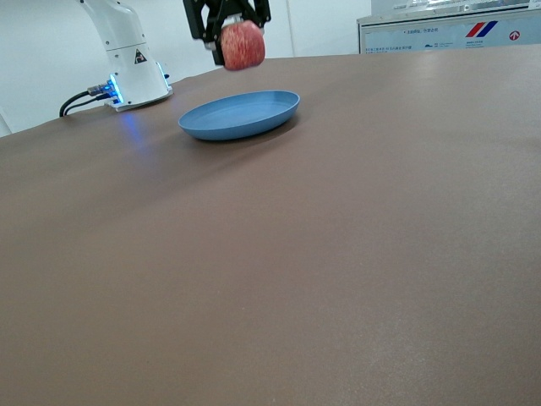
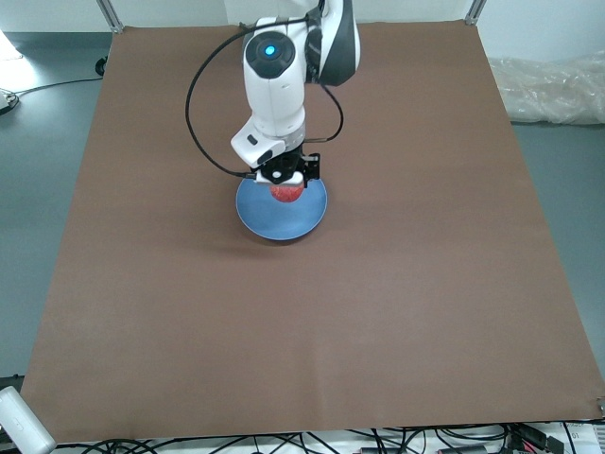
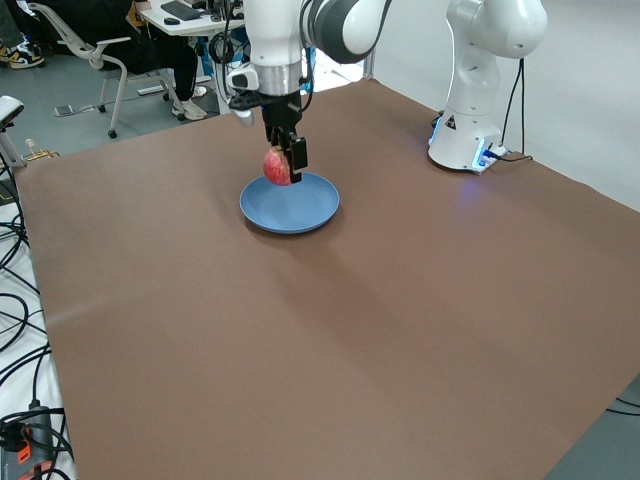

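Observation:
My gripper (image 1: 228, 34) is shut on a red apple (image 1: 243, 46), holding it in the air above a round blue plate (image 1: 239, 114). In the camera left view the apple (image 2: 286, 192) is mostly under the gripper (image 2: 286, 175), over the back part of the plate (image 2: 282, 219). In the camera right view the apple (image 3: 277, 167) hangs from the black gripper (image 3: 286, 167) over the plate (image 3: 289, 210); how high it is there is best seen in the camera top view.
The brown table (image 2: 302, 331) is bare apart from the plate and the arm's base (image 3: 463, 140) at the back. Cables (image 2: 397, 437) run along the near edge, outside the tabletop.

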